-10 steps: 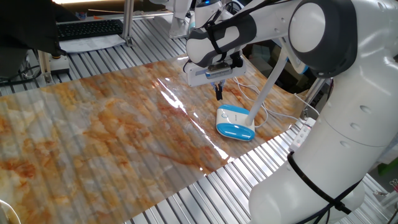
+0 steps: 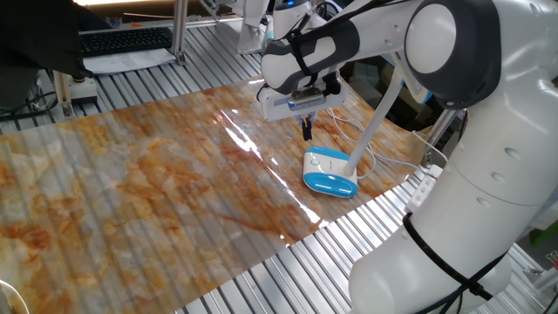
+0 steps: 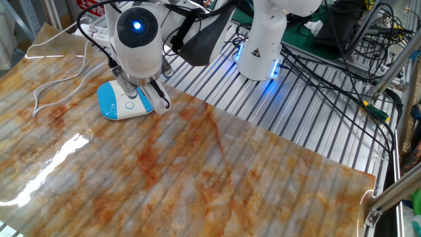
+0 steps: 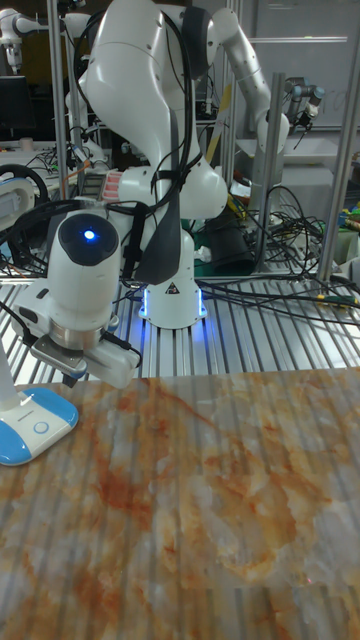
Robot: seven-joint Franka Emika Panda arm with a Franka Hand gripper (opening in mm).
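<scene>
A desk lamp with a blue and white base (image 2: 330,172) stands on the marbled sheet (image 2: 166,187), its white stem (image 2: 377,129) rising up to the right. A round button (image 3: 129,105) shows on the white part of the base. Just above and behind the base in exterior view 1 hangs my gripper (image 2: 306,131), pointing down. Its dark fingers come together at the middle of the hand, shut, with nothing seen between them. Whether the fingertips touch the lamp is unclear. In exterior view 3 the hand (image 4: 112,363) hovers beside the lamp base (image 4: 43,425).
White cables (image 2: 353,131) run across the sheet behind the lamp. A keyboard (image 2: 126,41) lies beyond the sheet at the far left. Most of the marbled sheet is bare. Black cables (image 3: 335,99) crowd the rails beside the robot's base.
</scene>
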